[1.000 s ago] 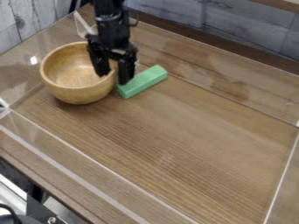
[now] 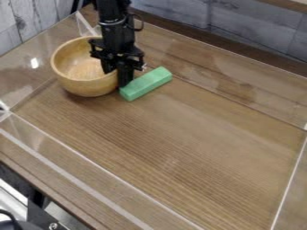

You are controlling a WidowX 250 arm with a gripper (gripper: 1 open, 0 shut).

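A black gripper point(image 2: 118, 57) reaches down from the top of the camera view to the right rim of a wide orange-brown bowl point(image 2: 78, 76). Its fingers are small and dark against that rim, so what lies between them is hard to make out. A green rectangular block point(image 2: 146, 84) lies on the wooden table point(image 2: 180, 153) just right of the bowl, set diagonally.
The table is clear to the right and in the front. Dark cable-like shapes point(image 2: 10, 220) show at the lower left corner, beyond the table's edge.
Over the last second the gripper and bowl have moved a little up the view, away from the front. The green block has shifted only slightly.
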